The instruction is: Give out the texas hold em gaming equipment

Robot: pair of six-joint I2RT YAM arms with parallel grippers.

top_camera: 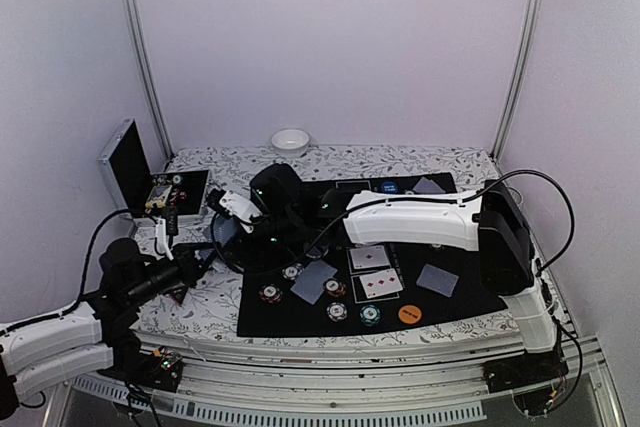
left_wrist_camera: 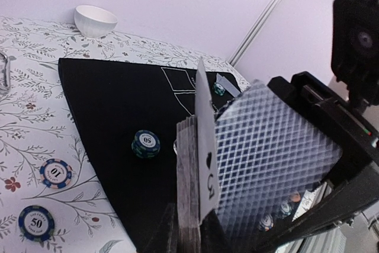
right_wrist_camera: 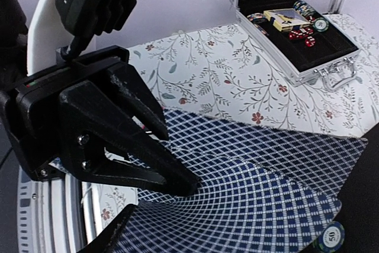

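Note:
My left gripper (top_camera: 208, 250) is shut on a deck of blue-backed playing cards (left_wrist_camera: 188, 188), seen edge-on in the left wrist view. One card (left_wrist_camera: 205, 140) bends away from the deck and shows part of its printed face. My right gripper (top_camera: 232, 215) stands at the cards from the other side. Its dark fingers (left_wrist_camera: 320, 102) look spread apart around a blue-backed card surface (left_wrist_camera: 263, 146); contact is unclear. In the right wrist view a curved, checked back (right_wrist_camera: 260, 205) lies in front of a flatter one (right_wrist_camera: 278, 146), beside the left gripper's fingers (right_wrist_camera: 160, 170).
A black mat (top_camera: 270, 317) carries several poker chips (top_camera: 370, 315), face-up cards (top_camera: 378, 284) and face-down cards (top_camera: 437, 280). At the left stands an open case (top_camera: 187, 197) with dice and chips. A white bowl (top_camera: 290, 141) sits at the back. Table space in front of the case has poker chips on it.

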